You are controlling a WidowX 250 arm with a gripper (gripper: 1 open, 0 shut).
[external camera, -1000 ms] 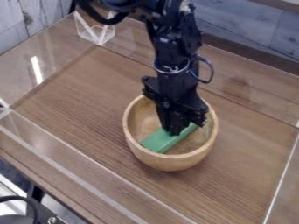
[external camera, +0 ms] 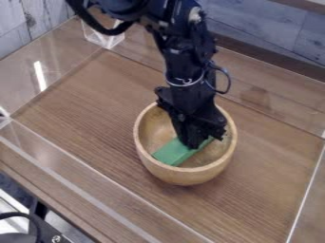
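A tan bowl sits on the wooden table, with a green oblong object lying inside it. The black arm reaches down from the top, and its gripper is low over the bowl at the upper end of the green object, covering part of it. Whether the fingers are closed on the green object cannot be seen clearly.
The wooden table is clear on the left and right. A clear plastic item stands at the back left. A black cable lies at the lower left corner.
The gripper has shifted very slightly over the bowl; the bowl and green object look almost unchanged.
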